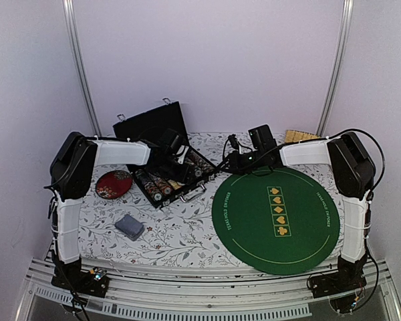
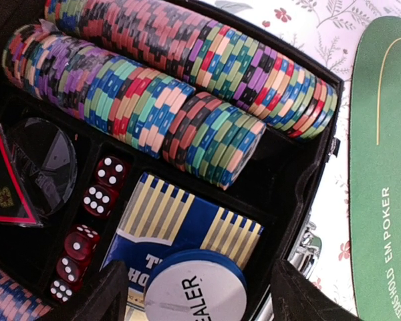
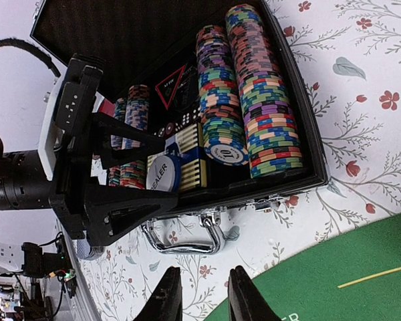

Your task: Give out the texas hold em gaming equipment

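An open poker case (image 1: 158, 198) holds rows of chips (image 2: 134, 100), dice (image 2: 103, 180), card boxes (image 2: 180, 221) and a white dealer button (image 2: 194, 294). My left gripper (image 1: 186, 175) is over the case; in the left wrist view its open fingers straddle the dealer button, and I cannot tell whether they touch it. My right gripper (image 1: 226, 163) stands open beside the case's right end, above the edge of the green poker mat (image 1: 247, 227), with nothing between its fingers.
A red plate (image 1: 113, 184) and a grey-blue item (image 1: 129, 226) lie on the left of the floral tabletop. A light wooden object (image 1: 301, 135) is at the back right. The front middle of the table is clear.
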